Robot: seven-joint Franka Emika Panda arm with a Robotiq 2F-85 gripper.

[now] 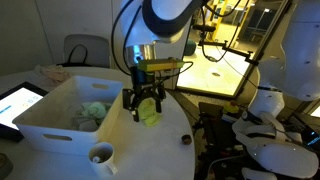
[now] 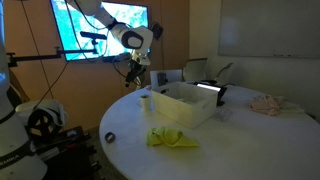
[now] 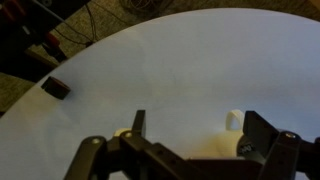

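Note:
My gripper [image 1: 145, 106] hangs open above the table, its two dark fingers spread and nothing between them. In exterior view 1 it overlaps a yellow-green cloth [image 1: 149, 117]; exterior view 2 shows that cloth [image 2: 171, 138] lying crumpled on the table, well apart from the raised gripper [image 2: 137, 77]. A white mug [image 1: 103, 161] stands near the box; in the wrist view, part of a white mug [image 3: 235, 120] shows beside the right finger. A small dark object [image 1: 186, 139] lies on the table, seen at upper left in the wrist view.
A white open box [image 1: 62, 144] holds a pale green cloth [image 1: 95, 111]. Behind it stands a lit screen [image 1: 18, 106]. A pinkish cloth [image 2: 266, 104] lies at the far right in exterior view 2. Bare table surrounds the small dark object.

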